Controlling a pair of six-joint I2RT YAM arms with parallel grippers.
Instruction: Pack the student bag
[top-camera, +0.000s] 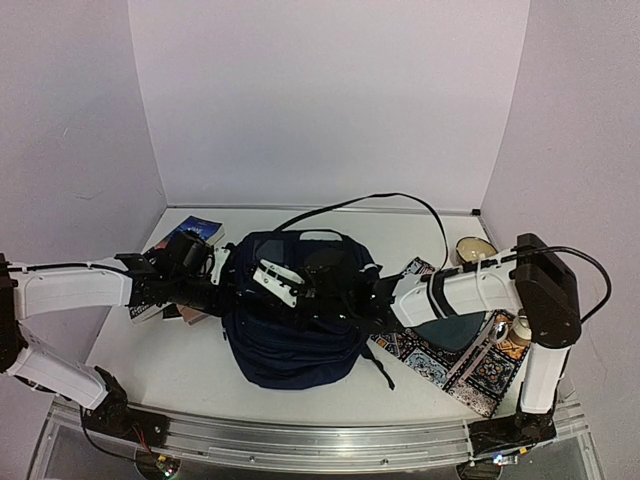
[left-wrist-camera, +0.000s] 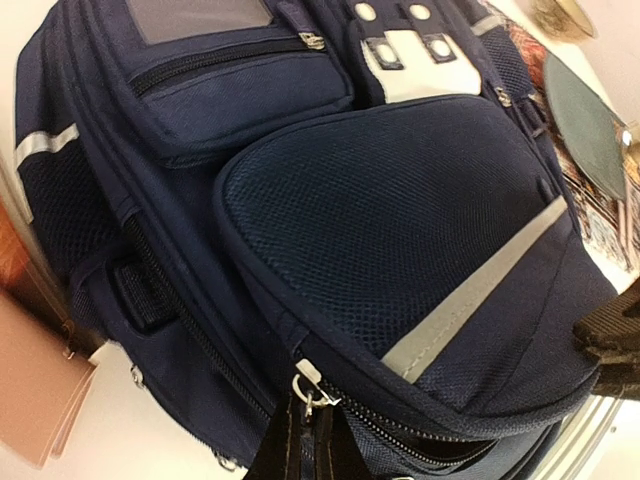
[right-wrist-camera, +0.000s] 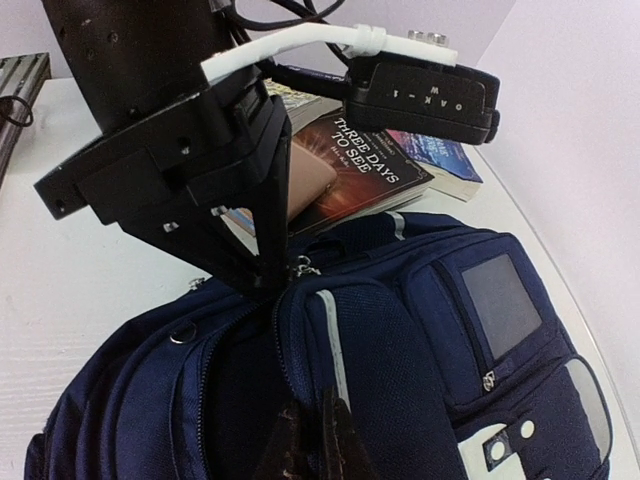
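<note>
The navy student bag (top-camera: 290, 355) lies on the table, front pocket (left-wrist-camera: 400, 220) upward. Along that pocket's edge runs a partly open zipper (left-wrist-camera: 400, 430). My left gripper is shut on the metal zipper pull (left-wrist-camera: 308, 385) at one end of it; the top view shows this gripper (top-camera: 230, 290) by the bag's left side. Over the bag's middle is my right gripper, shut on the pocket's fabric edge (right-wrist-camera: 300, 350). Inside the opening, the pocket is dark and its contents cannot be made out.
Left of the bag lie books, among them a red-brown one (right-wrist-camera: 365, 170) and a blue one (right-wrist-camera: 440, 155), plus a pinkish case (right-wrist-camera: 310, 180). On the right, a patterned cloth (top-camera: 480, 385) carries a dark green plate (top-camera: 450, 330) and a cup (top-camera: 520, 330); a bowl (top-camera: 475, 248) stands behind.
</note>
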